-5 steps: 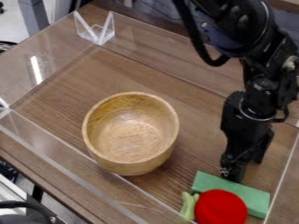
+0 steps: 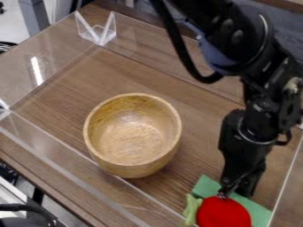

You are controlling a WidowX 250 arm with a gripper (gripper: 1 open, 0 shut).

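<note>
My black gripper (image 2: 236, 184) reaches down at the lower right, its tips low over a green block (image 2: 253, 209) and just behind a red round object (image 2: 222, 214) with a pale green piece at its left. The fingertips look close together; whether anything is between them is hard to see. A wooden bowl (image 2: 131, 135) sits to the left of the gripper.
The wooden tabletop (image 2: 83, 93) is clear at the back left. A clear plastic stand (image 2: 97, 27) is at the back left edge. Cables and the table's edge show at the lower left.
The gripper has moved down and toward the front, onto the green block's area, from just behind it. The bowl looks unmoved, but the green block has turned, its right end shifting toward the front.
</note>
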